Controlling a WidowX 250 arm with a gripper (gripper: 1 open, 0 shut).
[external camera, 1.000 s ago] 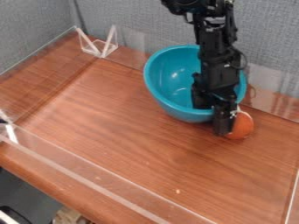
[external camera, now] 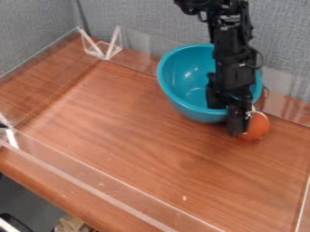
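A turquoise bowl (external camera: 184,82) stands at the back right of the wooden table. My black gripper (external camera: 238,116) hangs over the bowl's right side, its fingers low at the right front rim. An orange round object (external camera: 255,129) rests on the table just right of the bowl, beside my fingertips. The gripper stands open; its fingers partly overlap the bowl and the orange object, so contact is unclear.
A clear plastic bracket (external camera: 101,47) sits at the back left. The left and front of the wooden table (external camera: 121,154) are clear, bordered by transparent strips. Grey padded walls rise behind.
The bowl has shifted slightly to the right, along with my gripper. The orange object has moved a little right too.
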